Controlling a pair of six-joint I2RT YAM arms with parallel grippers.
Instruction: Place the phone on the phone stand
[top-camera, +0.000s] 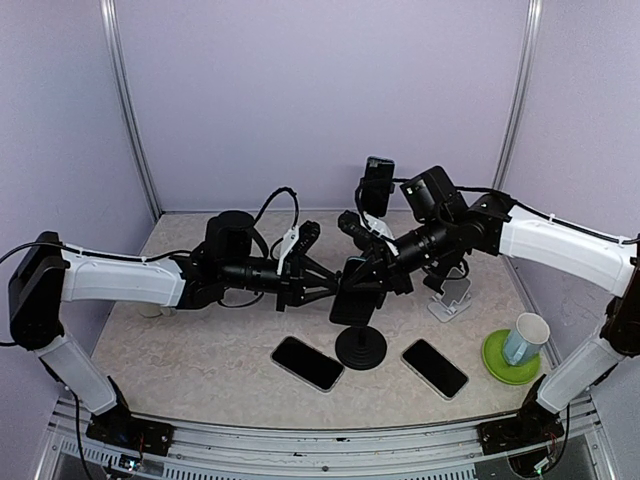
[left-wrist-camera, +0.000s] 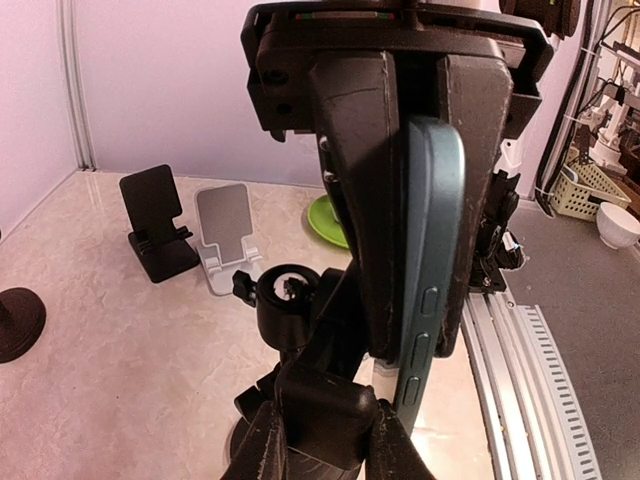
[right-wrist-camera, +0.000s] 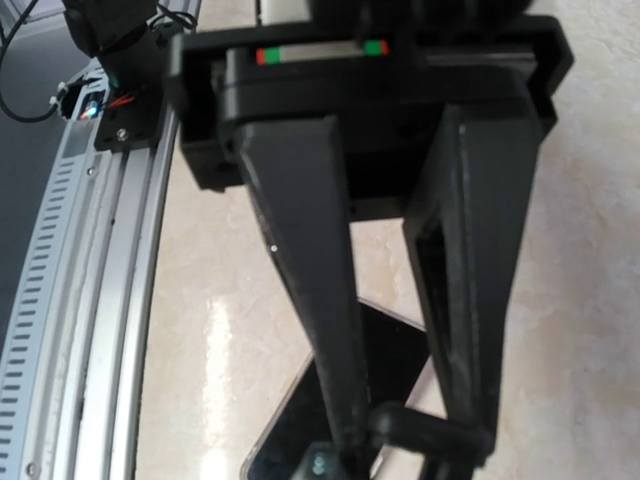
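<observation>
A black phone stand with a round base (top-camera: 361, 348) stands at the table's middle front, a phone upright beside it in my right gripper. My left gripper (top-camera: 330, 283) is shut on part of this stand; in the left wrist view its fingertips hold a black piece (left-wrist-camera: 325, 420). My right gripper (top-camera: 355, 272) is shut at the stand's top; in the left wrist view a thin grey-blue phone (left-wrist-camera: 428, 250) stands between its fingers. One phone (top-camera: 307, 364) lies flat left of the base, another (top-camera: 434, 368) to the right.
A cup (top-camera: 524, 340) on a green plate (top-camera: 502, 368) sits at the right front. A silver stand (top-camera: 450, 308) and other black stands stand behind. The table's left side is mostly clear.
</observation>
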